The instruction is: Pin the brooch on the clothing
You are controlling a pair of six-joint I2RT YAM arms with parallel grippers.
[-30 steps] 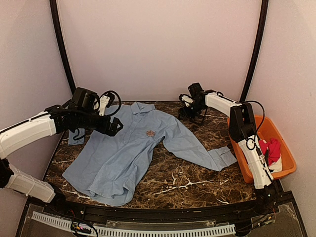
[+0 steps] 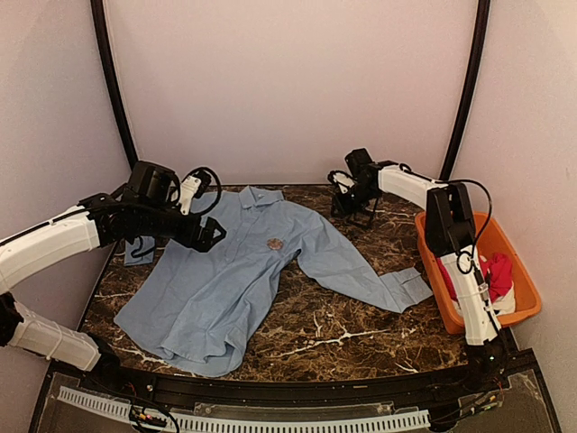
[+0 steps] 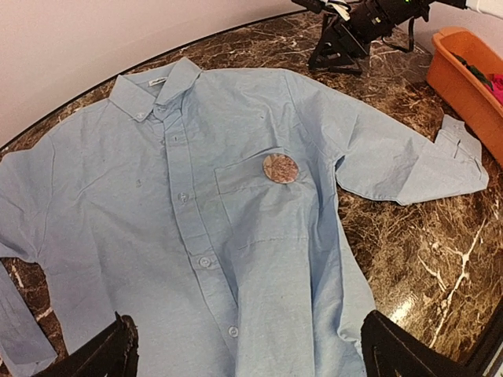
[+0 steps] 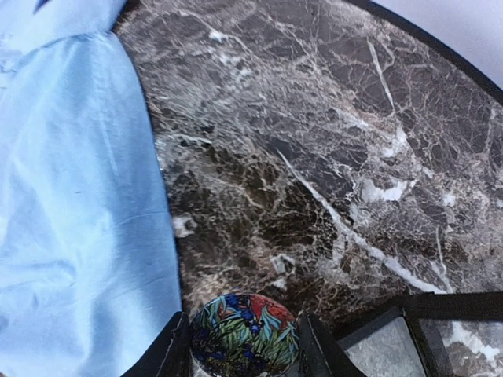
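A light-blue shirt (image 2: 225,271) lies spread on the dark marble table, one sleeve stretched to the right. On its chest pocket sits a round pinkish-brown disc (image 3: 280,168). A round, dark brooch (image 4: 245,334) with a colourful floral pattern is between the fingers of my right gripper, at the back of the table beyond the sleeve. The fingers stand close along both its edges; whether they press on it I cannot tell. My left gripper (image 2: 213,236) hangs open above the shirt, its fingers wide apart in the left wrist view and nothing between them.
A black-framed box with a grey inside (image 4: 385,349) is beside the brooch, to the right in the right wrist view. An orange bin (image 2: 527,293) with red and white cloth stands at the right edge. Bare marble (image 2: 334,338) lies in front of the sleeve.
My right arm has shifted slightly to the right within the last second. The left arm has moved slightly toward the front; the shirt has not moved.
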